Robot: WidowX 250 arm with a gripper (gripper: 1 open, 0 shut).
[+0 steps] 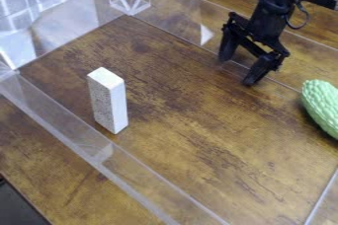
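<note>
A black robot gripper (pixel 246 59) hangs from the arm at the upper right, low over the wooden board near the back right edge, its two fingers spread apart with nothing visible between them. A white upright block (pixel 109 101) stands on the left part of the board. A green textured object (pixel 321 106), partly cut off by the frame, lies at the right edge, below and right of the gripper.
Clear plastic walls (pixel 99 171) border the wooden board (pixel 179 140), whose middle is bare. A tiled light surface (pixel 40 7) lies beyond it at the upper left.
</note>
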